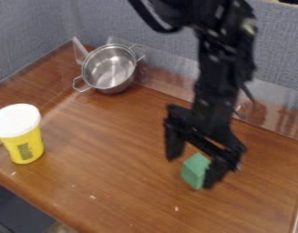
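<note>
The black gripper (198, 146) is open and lowered over a small green block (195, 172) on the right part of the wooden table. Its fingers straddle or hover just around the block, which is partly hidden behind them. The arm is blurred by motion, so exact contact cannot be told.
A steel pot (108, 68) with handles sits at the back left. A yellow cup (24, 144) with a white top stands at the left front. Grey walls bound the table at the back and left. The middle and front of the table are otherwise clear.
</note>
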